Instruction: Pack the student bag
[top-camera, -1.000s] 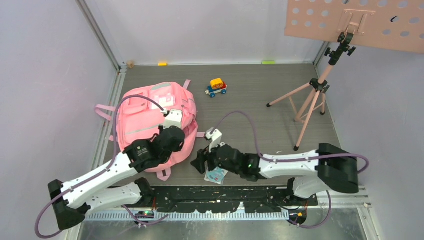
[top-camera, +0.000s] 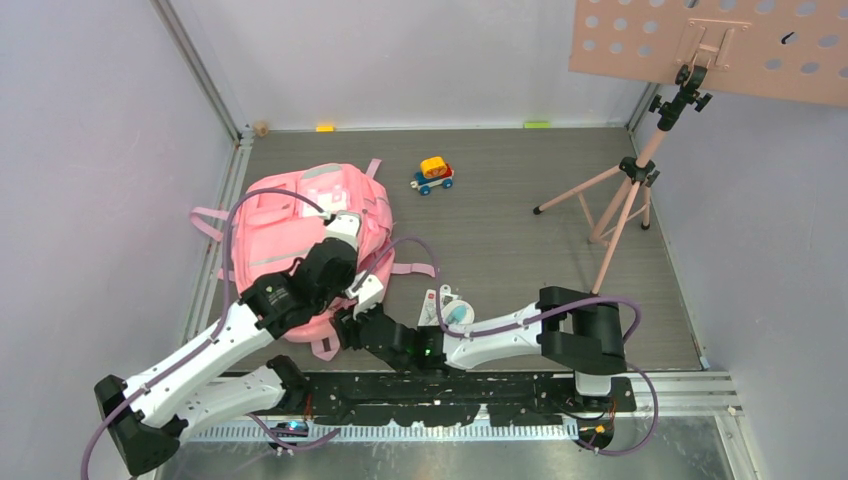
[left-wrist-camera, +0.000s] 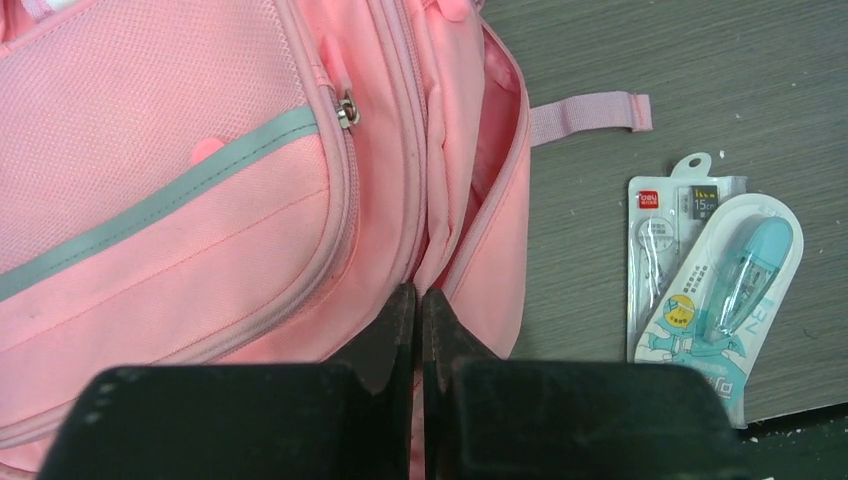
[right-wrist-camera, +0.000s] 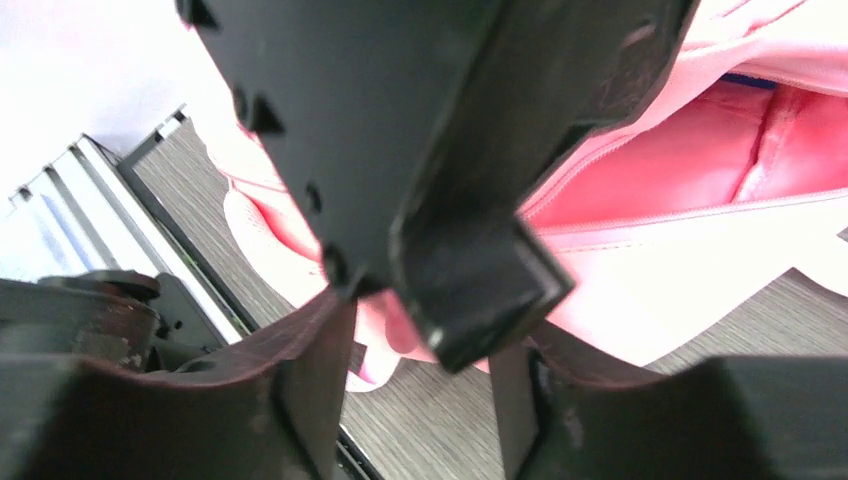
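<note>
The pink bag (top-camera: 280, 235) lies on the left of the floor. My left gripper is shut with a thin fold of pink fabric pinched at its tips, near the bag's side pocket (left-wrist-camera: 500, 230). That pocket's mouth gapes. In the right wrist view my right gripper has its fingers apart, close to the bag's lower edge. Black parts of the left gripper block much of the space ahead of it, and no held thing shows. Two packs lie overlapping: a flat clear pack (left-wrist-camera: 650, 235) and a rounded white-and-teal pack (left-wrist-camera: 745, 280).
A toy car (top-camera: 432, 175) stands on the floor behind, right of the bag. A pink easel (top-camera: 620, 200) takes up the right side. Between the car and easel the floor is clear. The two arms stand very close together at the bag.
My right arm has swung left from above the packs to the bag's lower right edge, beside the left gripper. The left arm has shifted only slightly.
</note>
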